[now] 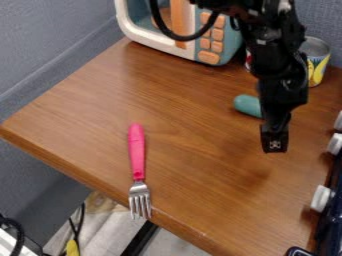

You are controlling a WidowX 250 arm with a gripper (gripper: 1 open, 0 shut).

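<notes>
My black gripper (pixel 275 140) hangs over the right part of the wooden table (pixel 160 110), just right of a teal elongated object (pixel 246 105) that is partly behind it. Its fingertips are dark, so whether they are open or shut is unclear. A fork with a pink handle (pixel 138 162) lies on the left-centre of the table, tines toward the front edge.
A toy microwave (pixel 201 40) stands at the back. A yellow can (pixel 315 62) is behind the arm. A dark appliance with white knobs (pixel 325 210) lines the right edge. The table's left and middle are mostly clear.
</notes>
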